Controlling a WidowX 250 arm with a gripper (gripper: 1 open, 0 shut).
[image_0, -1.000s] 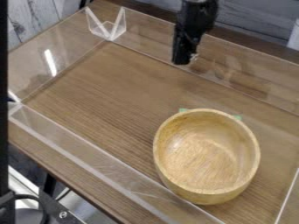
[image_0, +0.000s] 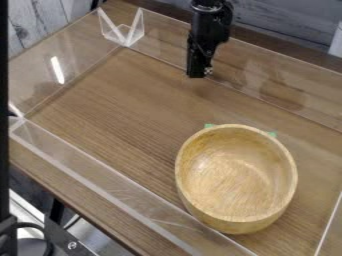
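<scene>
The black gripper (image_0: 199, 66) hangs at the top centre over the back of the wooden tray floor. It looks shut, with nothing visible between its fingers, though it is small and dark here. A large round wooden bowl (image_0: 235, 178) sits at the front right, well apart from the gripper.
Clear plastic walls (image_0: 94, 176) border the wooden floor (image_0: 120, 110), with a clear angular piece at the back left corner. Small green bits show behind the bowl's rim. The left and middle of the floor are bare.
The gripper has shifted left, from right of centre toward the middle of the back area. The bowl has not moved.
</scene>
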